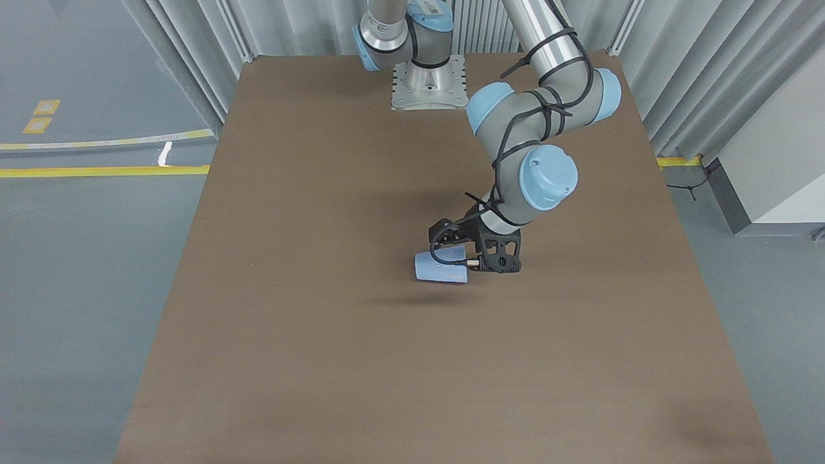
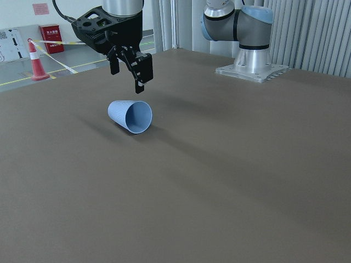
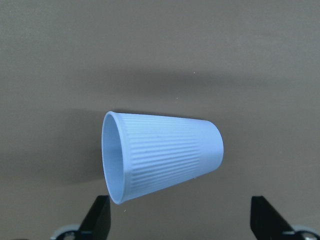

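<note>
A light blue ribbed plastic cup (image 1: 433, 268) (image 2: 122, 114) (image 3: 162, 155) lies on its side on the brown table (image 1: 348, 348), near its middle. My black gripper (image 2: 127, 76) hangs just above the cup, open, with nothing between its fingers; in the wrist view both fingertips show at the bottom edge, apart, with the cup's body lying beyond them. In the front view the gripper partly hides the cup.
My arm (image 2: 249, 49) stands on a metal base plate at the back of the table, with curtains behind it. The table around the cup is clear. A traffic cone (image 2: 38, 66) stands on the floor beyond the table.
</note>
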